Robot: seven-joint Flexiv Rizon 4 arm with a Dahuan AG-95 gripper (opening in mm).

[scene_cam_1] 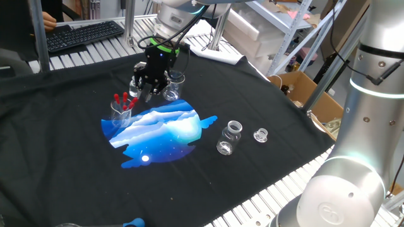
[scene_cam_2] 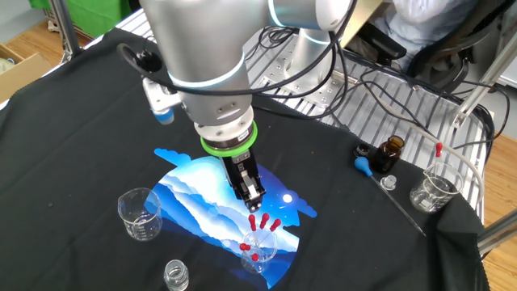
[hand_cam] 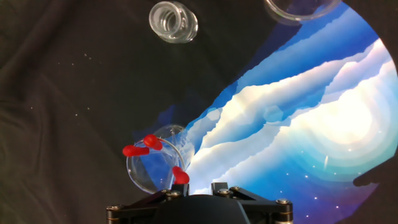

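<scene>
My gripper is open, its two fingertips apart with nothing between them. It hangs above the table over the blue-and-white printed mat point(scene_cam_1: 161, 135). Close by stands a clear beaker point(scene_cam_2: 260, 252) holding several droppers with red bulbs point(scene_cam_2: 265, 221). In the wrist view, this beaker point(hand_cam: 144, 174) is just left of the fingers, with a red bulb point(hand_cam: 180, 175) near the left fingertip; I cannot tell whether they touch. An empty beaker point(scene_cam_2: 140, 216) and a small clear bottle point(scene_cam_2: 176, 276) stand on the black cloth nearby.
A wide-mouthed clear bottle point(scene_cam_1: 228, 139) and a glass stopper point(scene_cam_1: 260, 135) stand right of the mat. Along another side are a brown bottle point(scene_cam_2: 388, 153), a blue-bulbed pipette point(scene_cam_2: 363, 166) and a beaker point(scene_cam_2: 436, 190) with a red bulb. Much black cloth is bare.
</scene>
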